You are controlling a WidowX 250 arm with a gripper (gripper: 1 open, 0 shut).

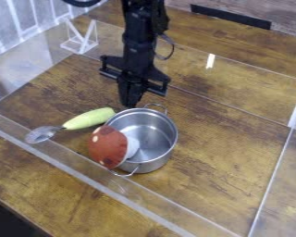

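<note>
The black robot arm reaches down from the top centre, and its gripper (129,98) hangs just behind a steel pot (155,141), with no object visible between its fingertips. Inside the pot, at its left side, are a red round object (107,145) and something white partly behind it. A pale yellow-green corn-like object (89,118) lies left of the pot, beside a silver spoon or ladle (42,133) on the wooden surface.
The wooden table (225,111) has broad clear room to the right of the pot and at the upper left. Pale strips or edges run along the front left and right side.
</note>
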